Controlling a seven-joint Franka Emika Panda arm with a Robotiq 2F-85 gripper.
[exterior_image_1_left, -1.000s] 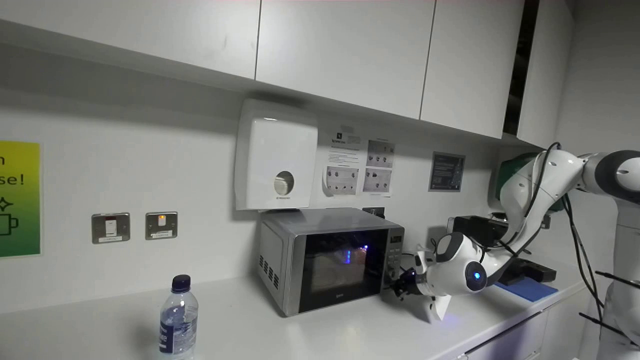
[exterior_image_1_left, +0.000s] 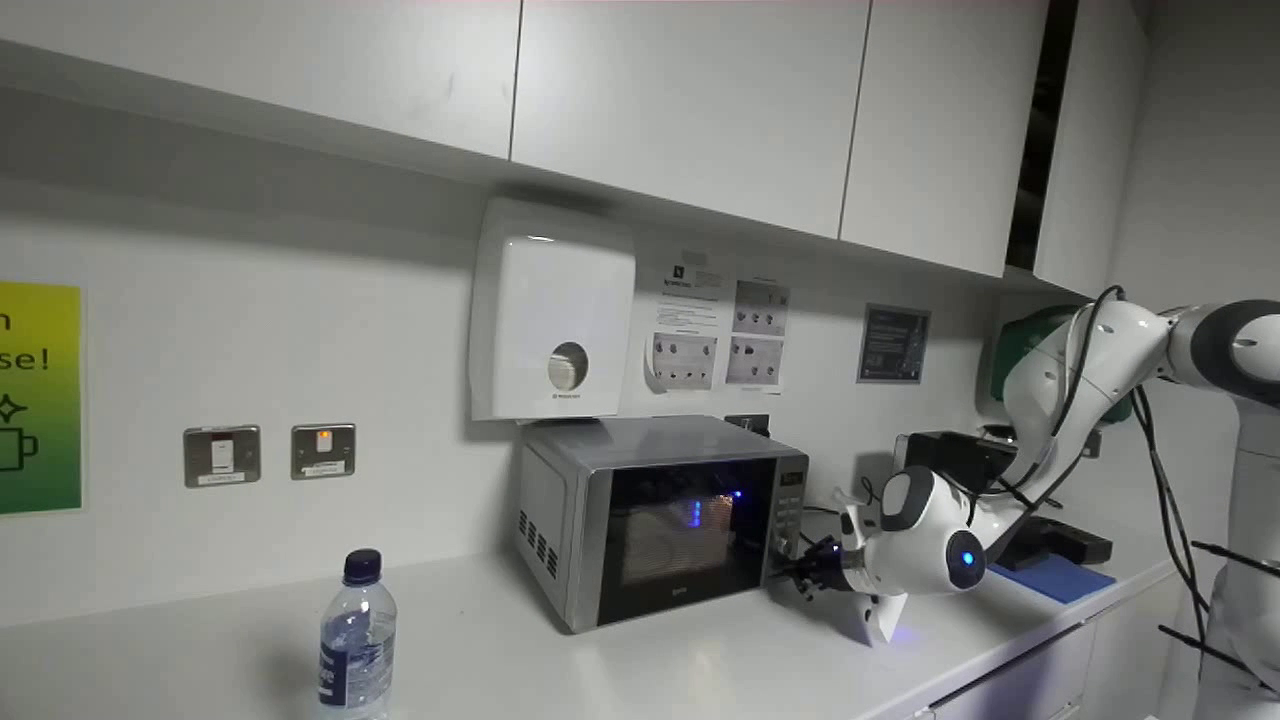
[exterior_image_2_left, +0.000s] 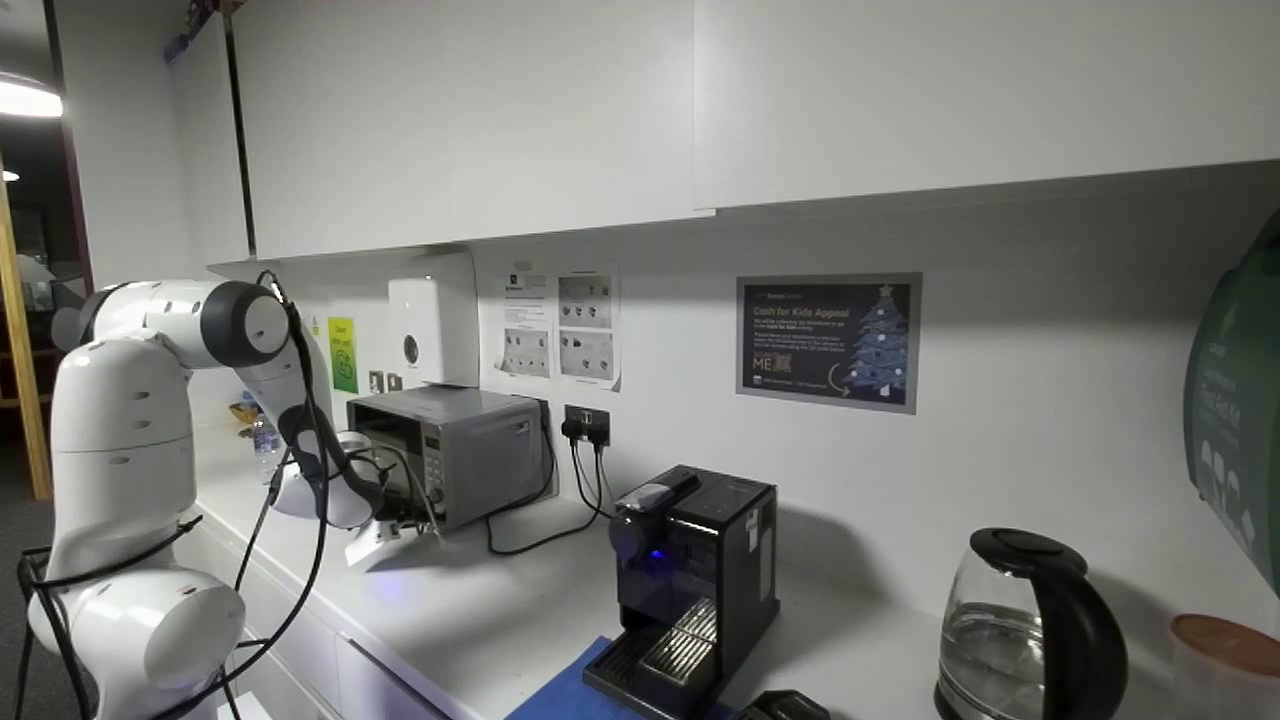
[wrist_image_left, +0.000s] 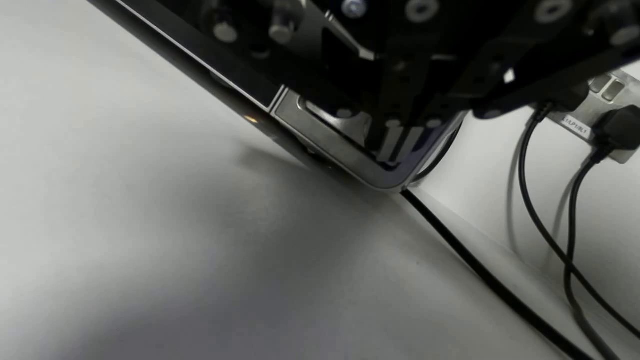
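Observation:
A silver microwave (exterior_image_1_left: 554, 510) stands against the wall with its dark door (exterior_image_1_left: 672, 540) closed. My gripper (exterior_image_1_left: 786, 570) is at the lower part of the microwave's control panel (exterior_image_1_left: 786, 498), on the door's right side. The dark fingers hide part of the panel's bottom, and I cannot tell whether they touch it. In the wrist view the black linkage of the gripper covers the top, and the microwave's lower front corner (wrist_image_left: 384, 174) shows below it. Nothing shows between the fingers, which appear shut. Exterior view 2 has the microwave (exterior_image_2_left: 498, 456) partly behind my arm.
A water bottle (exterior_image_1_left: 356, 648) stands at the left on the counter (exterior_image_1_left: 480, 648). To the microwave's right are a black coffee machine (exterior_image_2_left: 696, 540) and a glass kettle (exterior_image_2_left: 996, 636). Power cables (wrist_image_left: 480, 270) run behind. Open counter lies before the microwave.
The hand has shifted slightly right and toward the counter's front edge, ending a little lower. The microwave and its closed door look the same.

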